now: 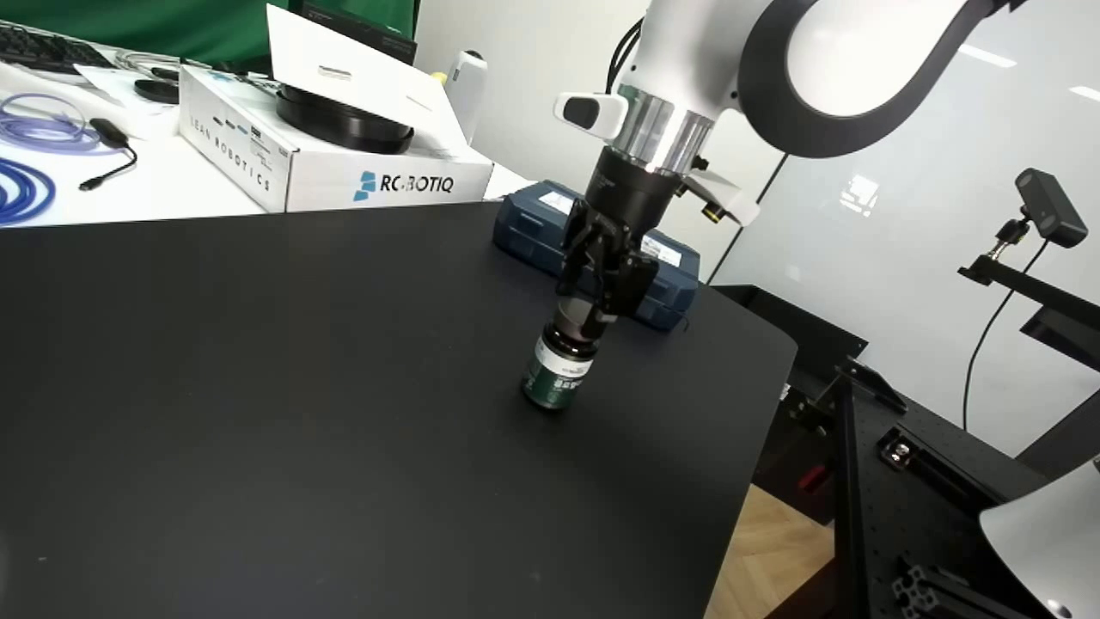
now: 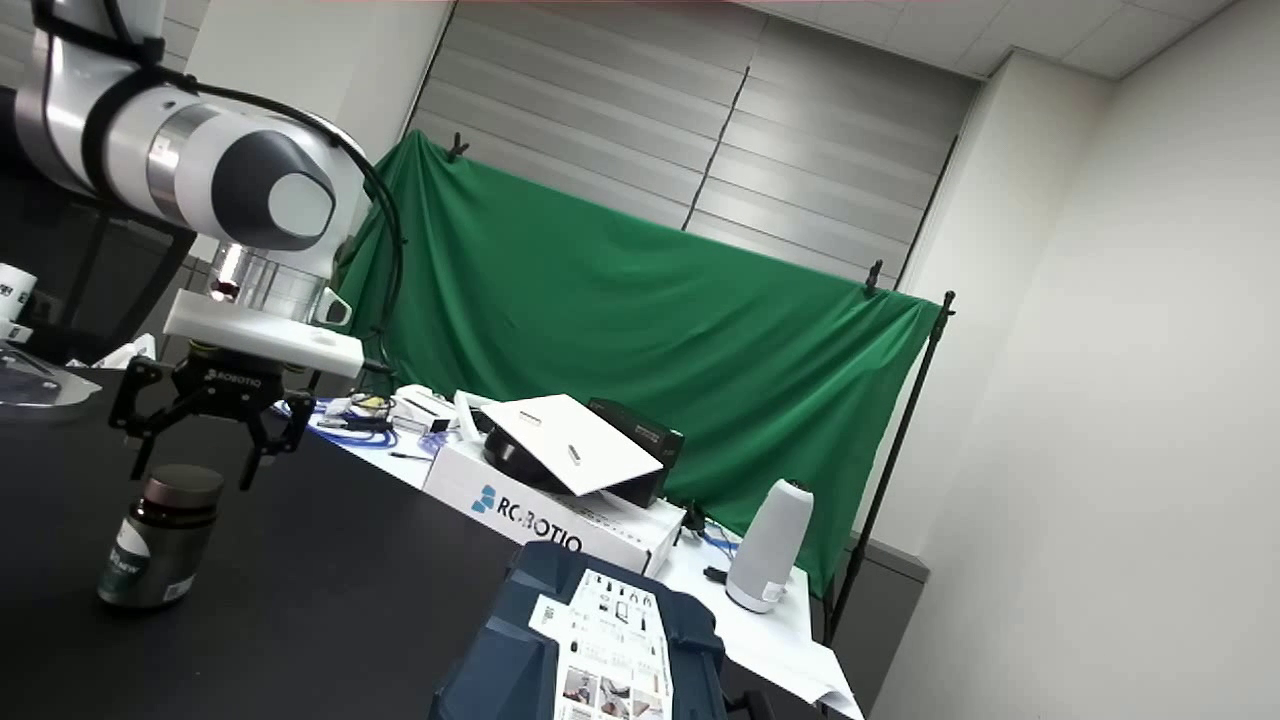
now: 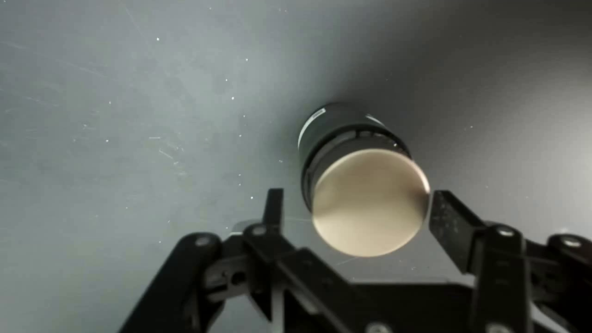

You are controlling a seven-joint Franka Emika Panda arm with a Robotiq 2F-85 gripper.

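A dark green bottle point(image 1: 553, 377) with a white label band and a tan-brown lid stands upright on the black table. From the other side, the bottle point(image 2: 161, 556) shows its lid just below and between the two fingers. My gripper point(image 2: 192, 470) is open around the lid, pointing down. Looking down in the wrist view, the round lid point(image 3: 370, 202) sits nearer the right finger point(image 3: 450, 225), almost touching it, while a clear gap separates it from the left finger point(image 3: 273, 210). The bottle's base is partly hidden beneath the lid there.
A dark blue case point(image 1: 532, 229) lies behind the gripper near the table's back edge. The white Robotiq box point(image 1: 340, 184) rests on a white table beyond. To the left and front, the black table point(image 1: 258, 413) is bare.
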